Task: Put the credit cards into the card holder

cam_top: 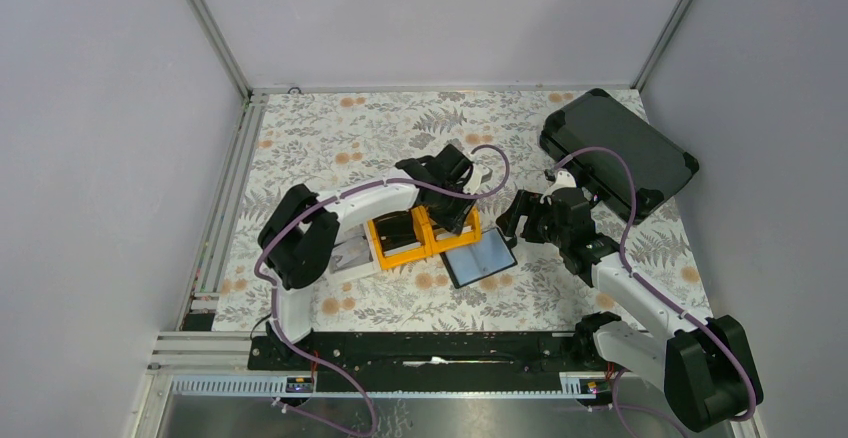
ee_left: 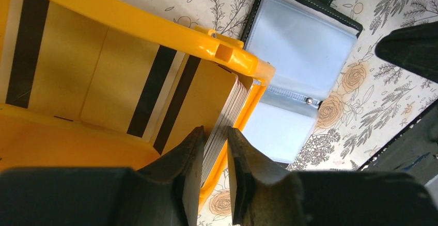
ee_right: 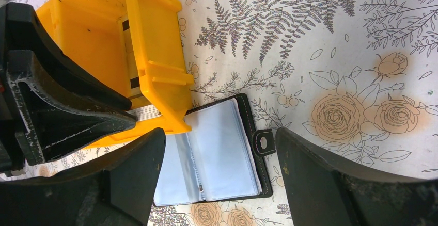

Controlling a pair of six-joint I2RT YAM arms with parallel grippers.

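Observation:
A tight stack of pale card edges (ee_left: 226, 113) stands at the end of the yellow bin (ee_left: 170, 26), against its end wall. My left gripper points down over this stack, its fingers a small gap apart with card edges showing between and beyond the tips. Whether the tips touch the cards cannot be told. The card holder (ee_left: 304, 43), dark green with clear bluish sleeves, lies open and flat on the table beside the bin. My right gripper is wide open above the holder's strap side, holding nothing.
In the top view, a second yellow bin (cam_top: 398, 258) and a grey-white tray (cam_top: 352, 268) adjoin on the left. A dark case (cam_top: 620, 148) lies at the back right. The patterned cloth is free in front of and behind the holder.

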